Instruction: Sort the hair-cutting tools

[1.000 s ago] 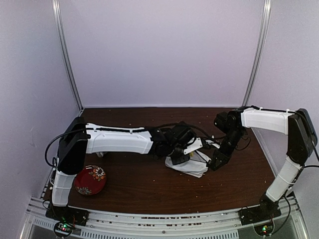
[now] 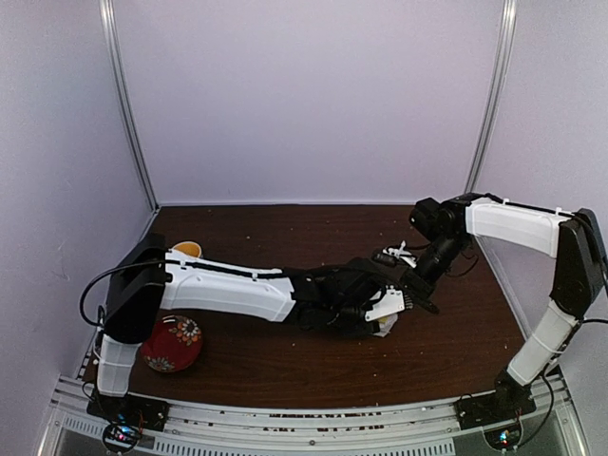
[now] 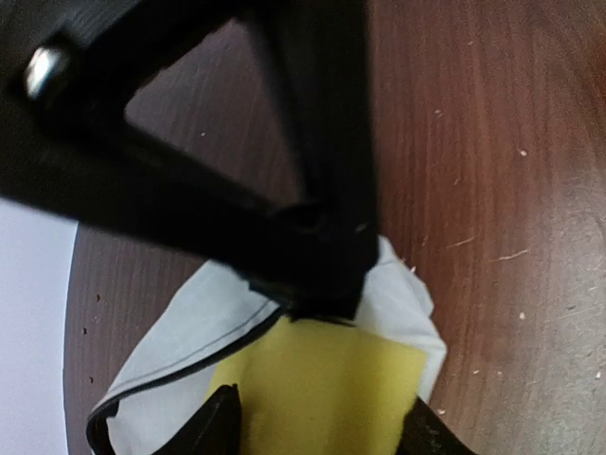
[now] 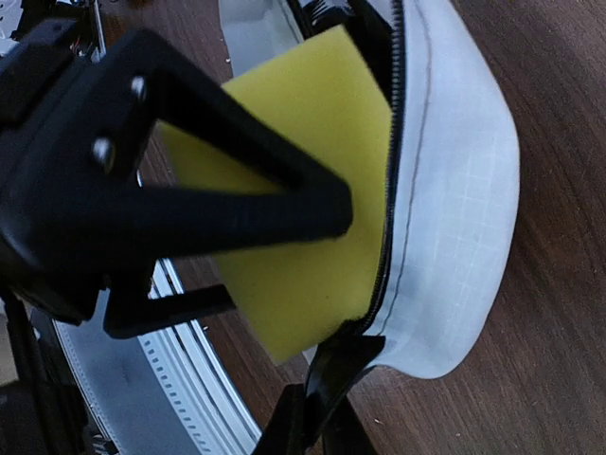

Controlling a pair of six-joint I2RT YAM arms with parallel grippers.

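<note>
A white pouch [image 4: 464,190] with a black zip lies on the table under both grippers, its mouth spread. The yellow sponge-like block [image 4: 312,123] stands at that mouth, one edge passing behind the zip. My left gripper has a finger on either side of the block [image 3: 331,379]; whether it presses on it I cannot tell. Low in the right wrist view, my right gripper is shut on the dark edge of the pouch. Dark tools [image 4: 327,11] show inside the pouch. From above, the arms hide most of the pouch [image 2: 386,327].
A red flowered round object [image 2: 172,344] sits at the front left, close to the left arm. Behind that arm an orange-rimmed cup [image 2: 188,249] peeks out. Bare table [image 2: 285,228] lies at the back and along the front.
My left gripper has come forward and to the right, over the pouch, which it now largely covers in the top view. The right gripper has shifted slightly. The cup's rim has come into view.
</note>
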